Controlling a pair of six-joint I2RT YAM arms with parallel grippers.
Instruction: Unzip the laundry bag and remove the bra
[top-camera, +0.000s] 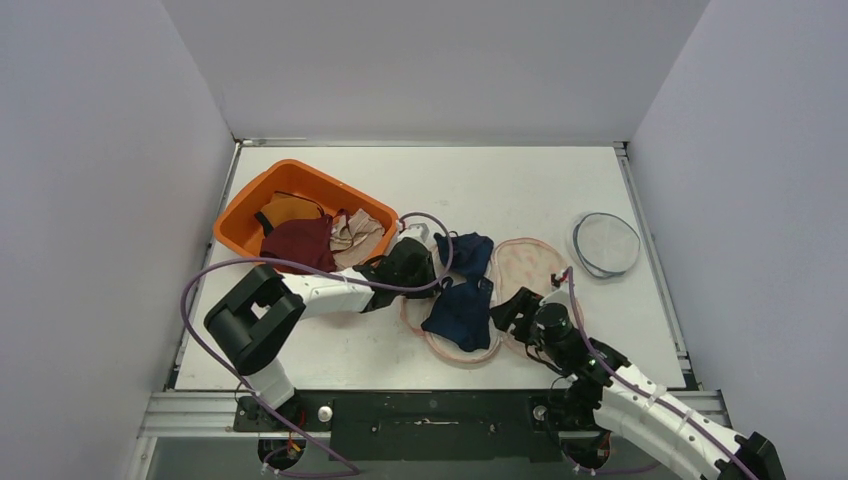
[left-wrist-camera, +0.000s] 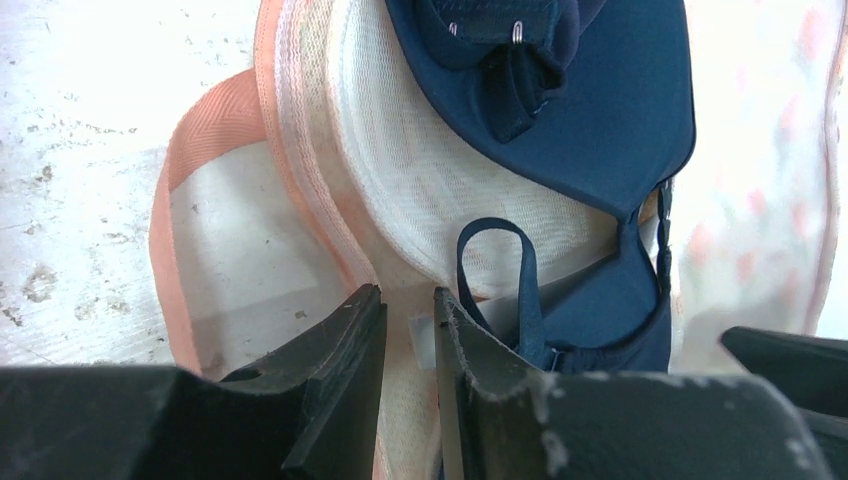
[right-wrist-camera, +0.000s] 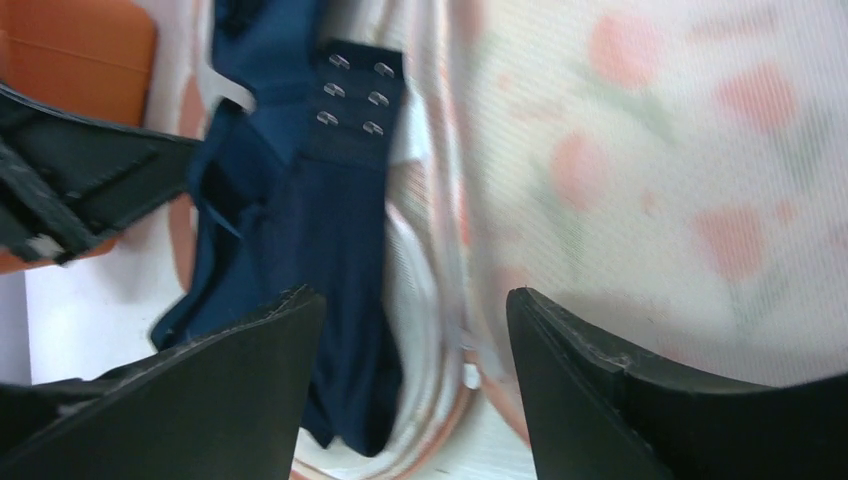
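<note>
The laundry bag (top-camera: 530, 262) lies spread on the table, its pale lid with peach spots (right-wrist-camera: 640, 190) folded out to the right. On its other half rests the navy bra (top-camera: 462, 318), cups apart, with its strap loop (left-wrist-camera: 495, 232) standing up beside my left fingers. My left gripper is at the bag's left side, shut on its light fabric, with a white tag (left-wrist-camera: 424, 342) showing between the fingers. My right gripper stands open over the seam between bra and lid, nothing between its fingers.
An orange bin (top-camera: 345, 185) with several garments stands at the back left. A round, white bag with a grey rim (top-camera: 607, 244) lies at the right. Both grippers are close together over the bag; the table's back middle is clear.
</note>
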